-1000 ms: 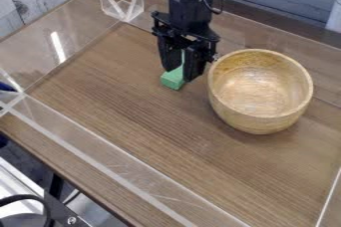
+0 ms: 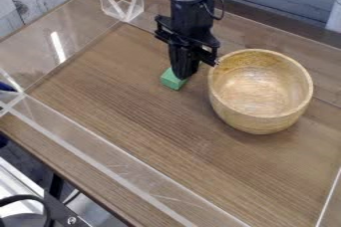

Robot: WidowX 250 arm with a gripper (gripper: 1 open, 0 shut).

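My black gripper points down over a small green block lying on the wooden table. Its fingertips are low, at the upper part of the block, which they partly cover. Whether they touch it is unclear. The fingers look close together, with no object visible raised between them. Just right of the block sits a large tan bowl, empty inside.
A clear plastic V-shaped piece stands at the back left. Dark cables lie beyond the table's lower-left edge. The front and left of the table are clear.
The gripper has shifted and now reaches lower over the green block, hiding more of its upper part. The bowl has not visibly moved.
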